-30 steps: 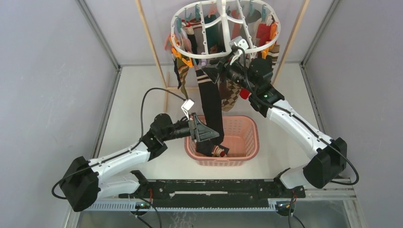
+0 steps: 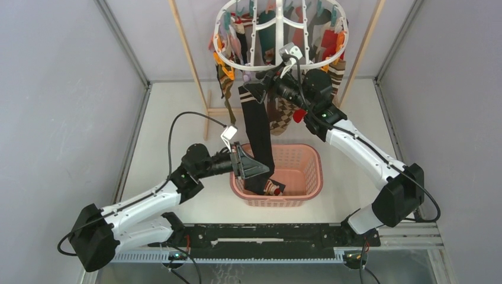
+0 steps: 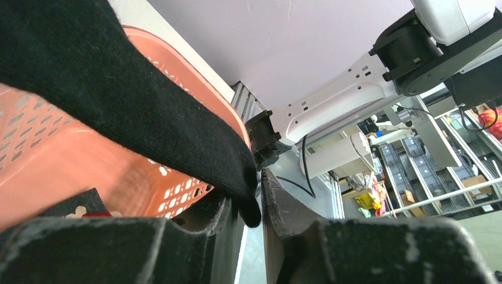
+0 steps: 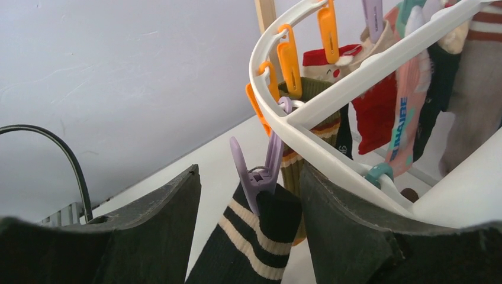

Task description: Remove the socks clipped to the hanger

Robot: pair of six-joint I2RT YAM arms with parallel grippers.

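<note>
A long black sock with beige stripes near its upper end hangs from the white round hanger by a purple clip. Low over the basket, my left gripper is shut on the black sock, whose tip pokes out past the fingers. My right gripper is up at the hanger rim, its fingers apart on either side of the purple clip and the sock's striped end; neither finger visibly presses the clip. Other socks, such as a green striped one, hang behind on more clips.
A pink basket stands below the hanger with a dark patterned sock inside. Orange clips and the hanger rim sit close to my right fingers. Wooden poles flank the hanger.
Both grippers have shifted slightly left, and the black sock between them has moved left too. The hanger has turned a little.
</note>
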